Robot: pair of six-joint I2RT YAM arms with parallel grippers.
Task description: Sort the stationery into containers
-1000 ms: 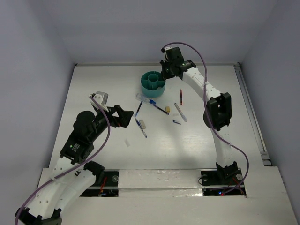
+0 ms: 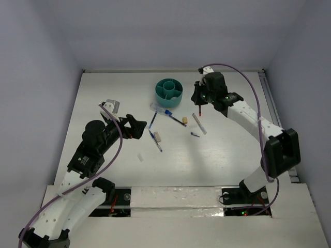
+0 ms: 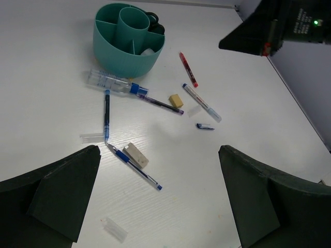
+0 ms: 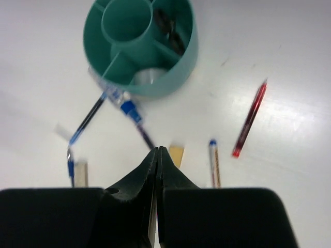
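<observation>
A teal divided organizer [image 2: 163, 101] stands at the back, dark items in one compartment. Around it lie a clear bottle-like item [image 3: 108, 81], a red pen [image 4: 248, 121], a white marker [image 3: 199, 101], several blue and dark pens [image 3: 137, 168], a small cap [image 3: 205, 126], a yellow block [image 3: 176, 101] and a pale eraser [image 3: 135, 155]. My left gripper [image 2: 135, 129] is open at the left, nothing between its fingers. My right gripper is shut, above the table beside the organizer, near the red pen; nothing shows between its fingertips.
Clear pale strips [image 3: 114, 230] lie on the table. The front and far left of the table [image 2: 103, 88] are mostly free. Walls bound the workspace at back and sides.
My right gripper has moved away from the organizer's rim, rightward and forward over the red pen's area. The left arm and the items on the table appear unchanged.
</observation>
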